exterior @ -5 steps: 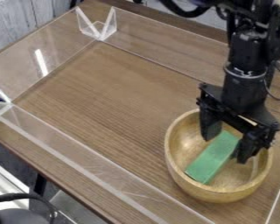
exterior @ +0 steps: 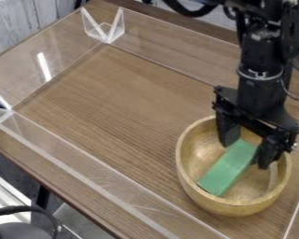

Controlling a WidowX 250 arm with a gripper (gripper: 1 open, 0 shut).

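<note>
A black robot arm comes down from the top right, and its gripper [exterior: 253, 140] is open over a wooden bowl [exterior: 196, 191] at the lower right, its fingers reaching to the bowl's inside. A green oblong object [exterior: 226, 169] lies tilted diagonally in the bowl, its upper end partly under the gripper. Whether a finger touches it is unclear.
The wooden table [exterior: 96, 103] is mostly clear to the left of the bowl. A clear angular object [exterior: 104, 28] stands at the far top left. Black cables and a dark part lie off the table's edge at the lower left.
The arm and gripper have shifted only slightly over the bowl. The green object and the bowl look about where they were.
</note>
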